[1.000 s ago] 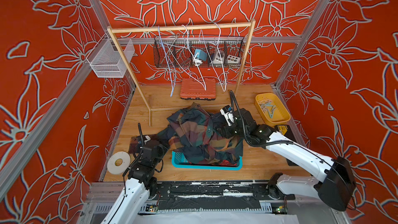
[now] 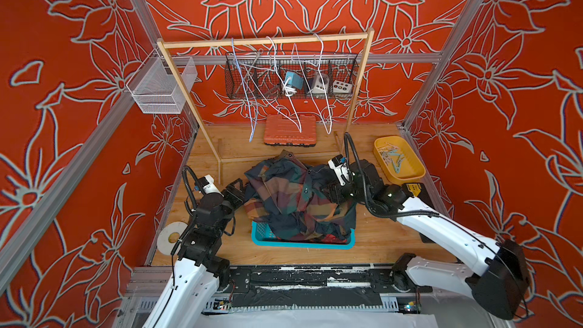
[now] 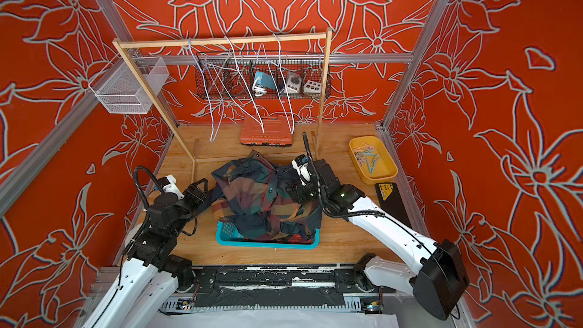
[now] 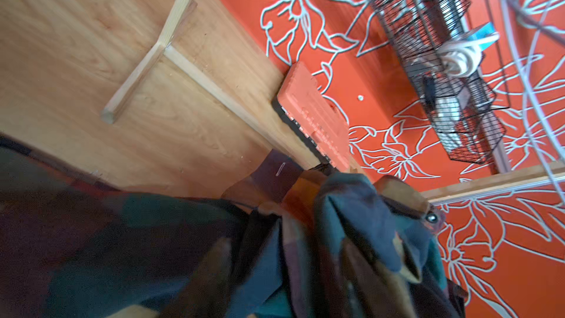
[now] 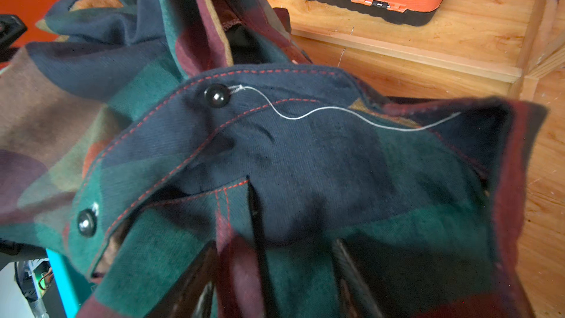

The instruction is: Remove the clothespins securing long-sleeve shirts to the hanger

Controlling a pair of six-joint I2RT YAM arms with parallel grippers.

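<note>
A dark plaid shirt (image 2: 291, 197) lies heaped over the blue basket (image 2: 297, 244), its buttons and a loose white thread showing in the right wrist view. At the heap's left edge is my left gripper (image 2: 235, 191), its fingers part open; the left wrist view shows cloth filling the space close below. My right gripper is over the shirt's right part, with its blurred fingers (image 5: 197, 285) standing apart above a pocket. Several empty hangers (image 2: 323, 97) hang from the wooden rack bar (image 2: 206, 43). Clothespins (image 2: 396, 159) lie in the yellow tray (image 2: 419, 173); none shows on the hangers.
An orange toolbox (image 2: 290, 130) sits under the rack. Behind it is a wire basket (image 2: 243, 88) holding small items. A black box (image 2: 425, 200) lies below the yellow tray at the right. Bare wood shows left of the shirt.
My left gripper has moved up and away from the front edge, and turned toward the shirt. The left sleeve that was spread on the table is now mostly hidden. My right gripper has shifted slightly.
</note>
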